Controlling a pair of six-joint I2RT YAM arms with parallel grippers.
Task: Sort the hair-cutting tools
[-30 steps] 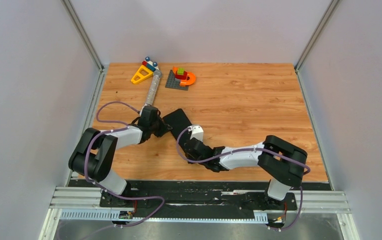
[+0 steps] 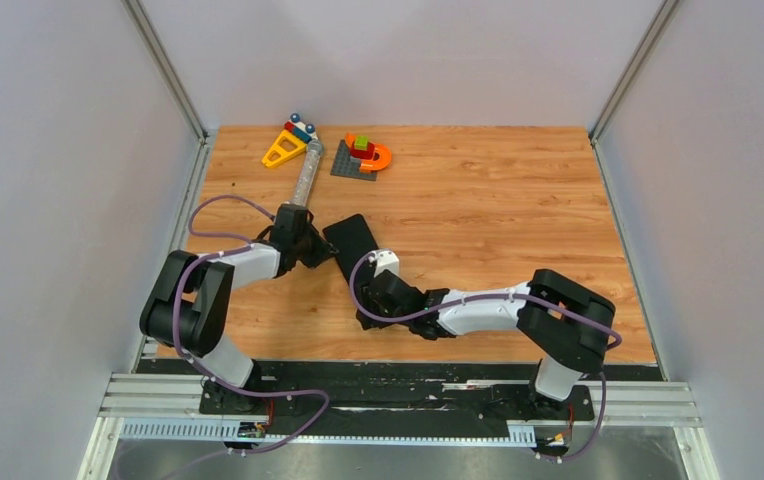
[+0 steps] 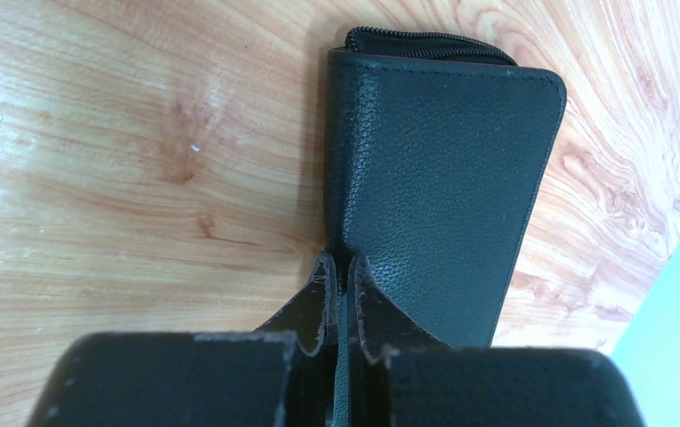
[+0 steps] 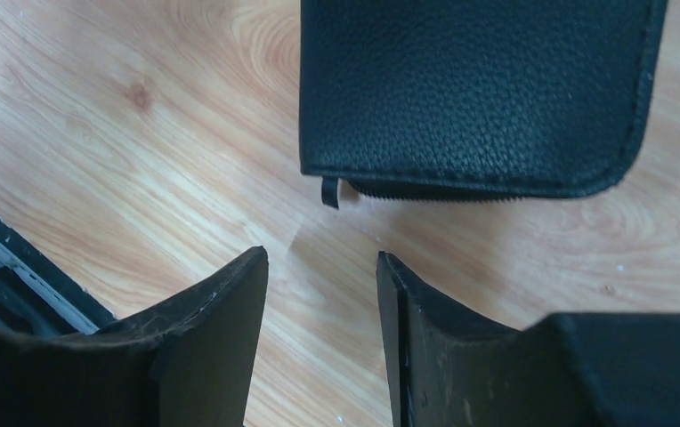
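Observation:
A black leather zip case [image 2: 350,236] lies on the wooden table, slightly left of centre. In the left wrist view the case [image 3: 443,178] shows its zip along the far end; my left gripper is shut at its side edge, and whether anything thin is between the fingertips is hidden. In the right wrist view my right gripper stands open just short of the case's end [image 4: 470,107], where a short zip tab hangs, with nothing between its fingers. The right arm hides part of the case in the top view.
Toy blocks stand at the back left: a yellow piece [image 2: 274,154] and an orange-red build [image 2: 383,157] on a grey plate. A long silvery cylinder [image 2: 307,175] lies behind my left gripper. The back right of the table [image 2: 518,190] is clear.
My right gripper has moved left towards the case's near end since about a second ago. The left gripper has shifted only slightly.

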